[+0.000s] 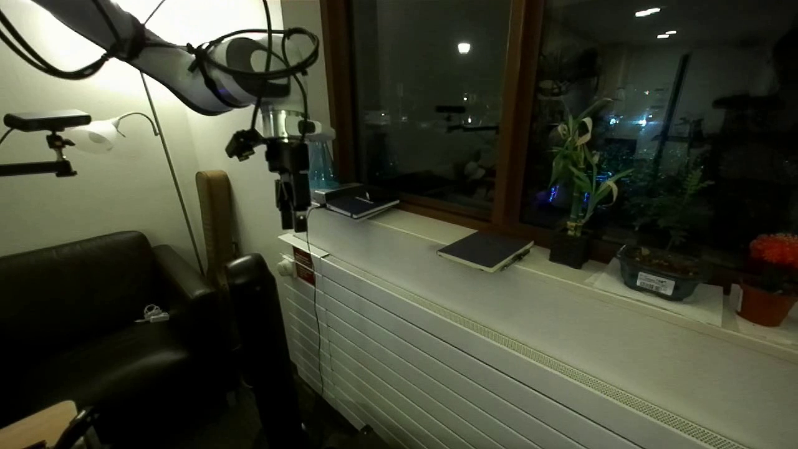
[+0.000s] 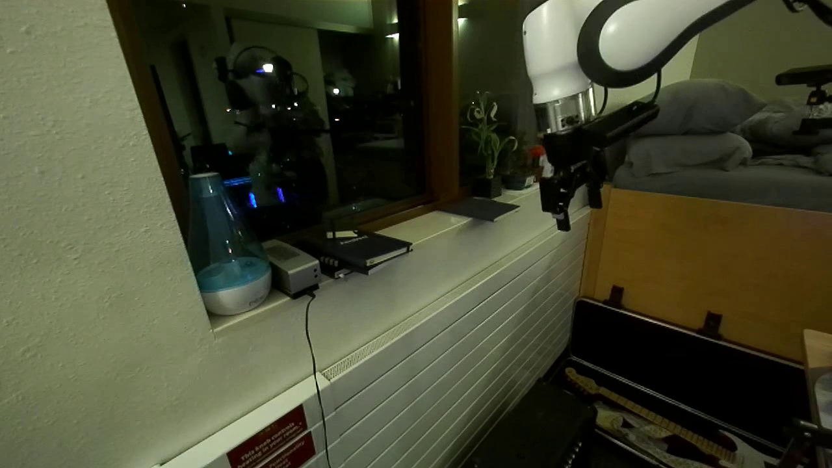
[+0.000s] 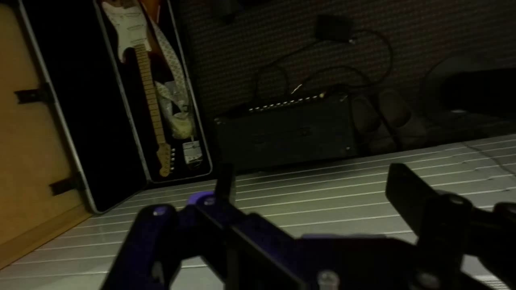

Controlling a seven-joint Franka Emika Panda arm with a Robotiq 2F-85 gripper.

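Note:
My gripper is open, its fingers wide apart with nothing between them in the wrist view. It points downward in the air on the room side of the window sill (image 2: 437, 273). A dark notebook (image 1: 486, 250) lies flat on the sill, with a pen along its side. Farther toward the wall end of the sill lies another black notebook (image 2: 366, 248), apart from the gripper (image 2: 579, 212). From exterior view 1, the gripper (image 1: 293, 218) appears in front of that end of the sill, touching nothing that I can see.
A blue humidifier (image 2: 230, 273) and a grey box (image 2: 292, 268) stand at one sill end; potted plants (image 1: 572, 243) line the other. Under the gripper are the ribbed radiator (image 3: 309, 203), a black amplifier (image 3: 285, 133) and an open guitar case (image 3: 191, 96). Mid-sill is clear except for the dark notebook.

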